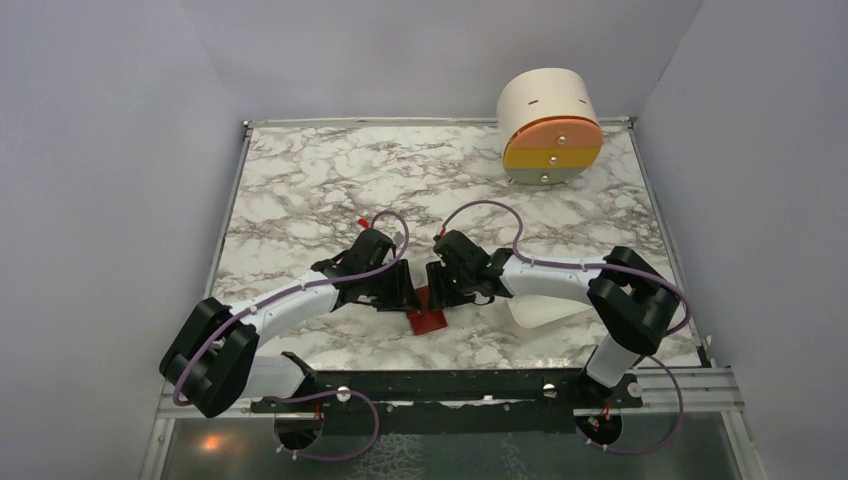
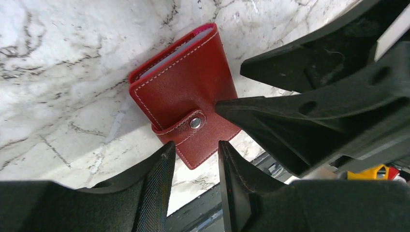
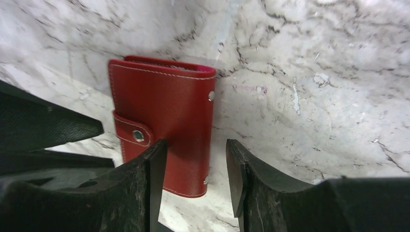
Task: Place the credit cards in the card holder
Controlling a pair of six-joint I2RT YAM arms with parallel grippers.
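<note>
A dark red card holder (image 1: 428,322) lies on the marble table near its front edge, its strap snapped shut. Pale material shows inside the top slot of the holder (image 2: 193,87) in the left wrist view; no loose card can be made out. My left gripper is open, its fingertips over the lower part of the holder with nothing between them. Over the holder's other side, my right gripper stands open too, one finger (image 3: 157,164) in front of the holder (image 3: 169,106) and the other beyond its edge.
The two grippers are very close together over the holder. A white tray (image 1: 535,313) is partly under the right arm. A rounded cabinet with coloured drawers (image 1: 552,135) stands at the back right. The table's back left (image 1: 330,180) is clear.
</note>
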